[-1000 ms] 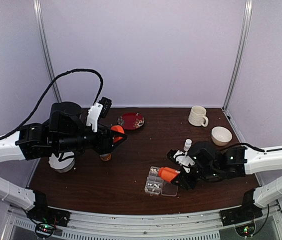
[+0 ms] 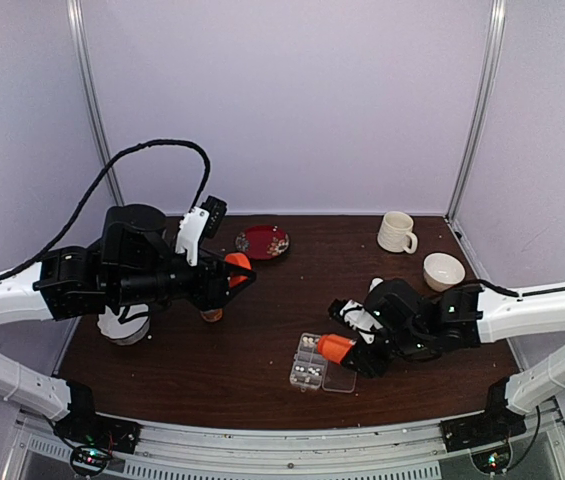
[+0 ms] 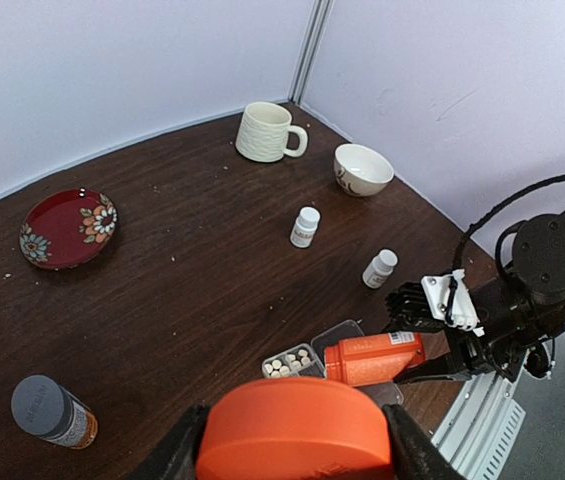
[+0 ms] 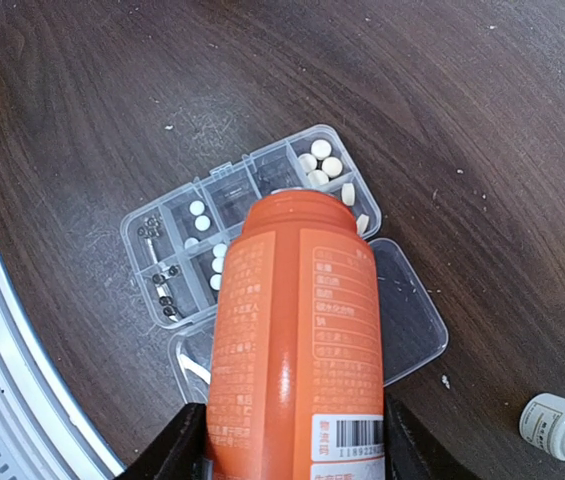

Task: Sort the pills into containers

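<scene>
In the right wrist view an orange bottle (image 4: 297,340) lies between the fingers of my right gripper, which is shut on it. Its neck points over the clear pill organizer (image 4: 230,185). White pills (image 4: 327,160) fill a compartment at one end, and several more lie in other compartments; part of the box is hidden under the bottle. My left gripper is shut on an orange cap (image 3: 295,430), held up away from the box on the left side, as the top view shows (image 2: 237,268).
Two white bottles (image 3: 305,227) (image 3: 379,268) stand right of the organizer. A mug (image 2: 397,232) and a bowl (image 2: 443,271) are at the back right, a red plate (image 2: 262,241) at the back. A grey-capped jar (image 3: 54,412) stands at left. Mid-table is clear.
My right gripper and the orange bottle have shifted slightly, a little left and down over the organizer. The left arm has barely moved, still with the cap.
</scene>
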